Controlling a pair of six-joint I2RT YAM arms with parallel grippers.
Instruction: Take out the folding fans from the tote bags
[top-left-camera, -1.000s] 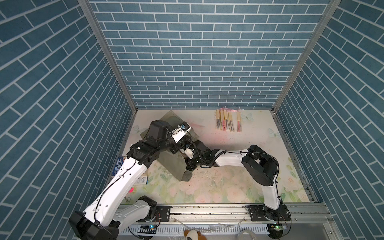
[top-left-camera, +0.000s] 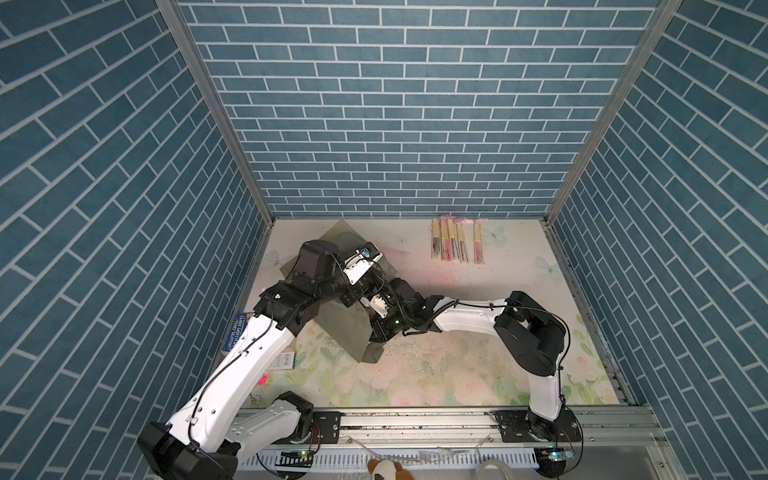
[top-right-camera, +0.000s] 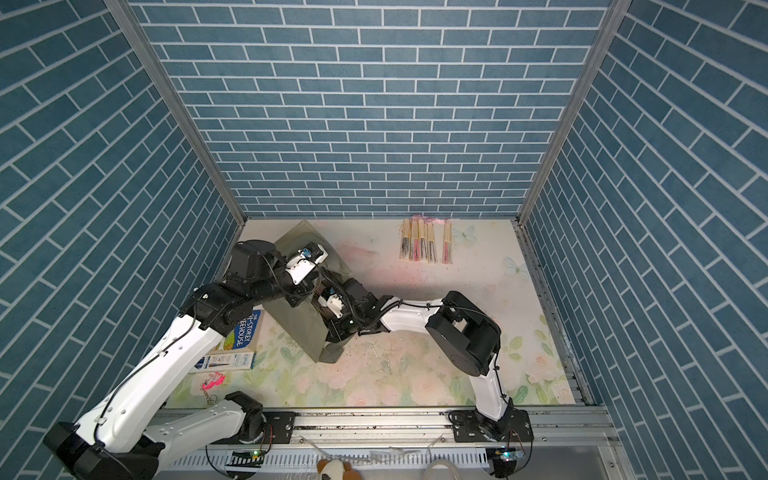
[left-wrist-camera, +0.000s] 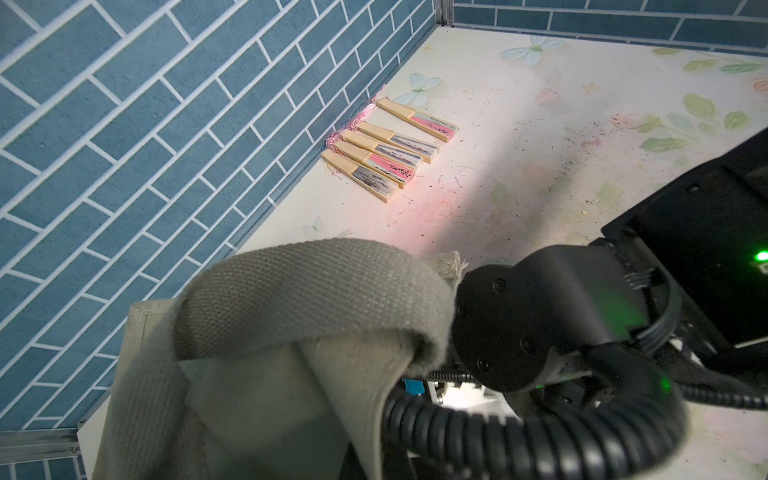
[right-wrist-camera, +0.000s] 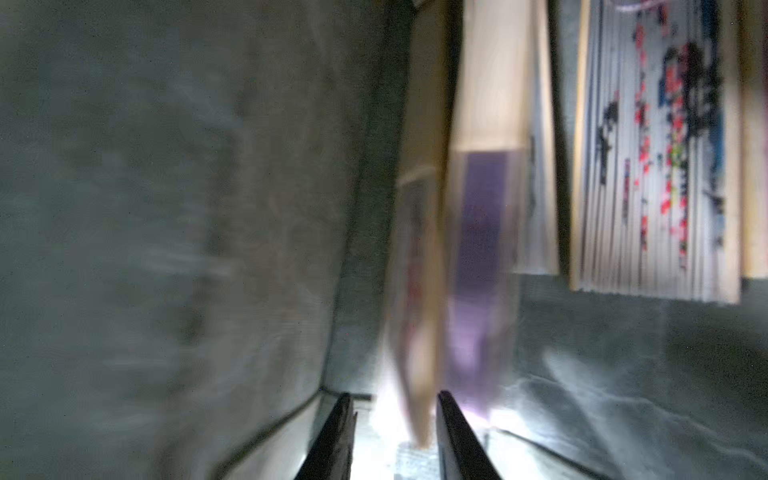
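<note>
An olive tote bag (top-left-camera: 340, 344) lies on the left of the table under both arms. Its folded handle (left-wrist-camera: 304, 288) fills the lower left wrist view, near my left gripper (top-left-camera: 361, 292), which is shut; its fingers are hidden. My right gripper reaches inside the bag, its fingers apart. Just beyond them lie blurred folding fans, one with a purple strip (right-wrist-camera: 480, 240), beside a fan with red and black print (right-wrist-camera: 652, 176).
Several folding fans (top-left-camera: 446, 240) lie in a row at the back right. Books (top-right-camera: 240, 332) and a pink item (top-right-camera: 212, 382) lie at the left. The front right of the table is mostly clear.
My right arm's elbow has shifted slightly to the right. The left arm and the bag show no visible change.
</note>
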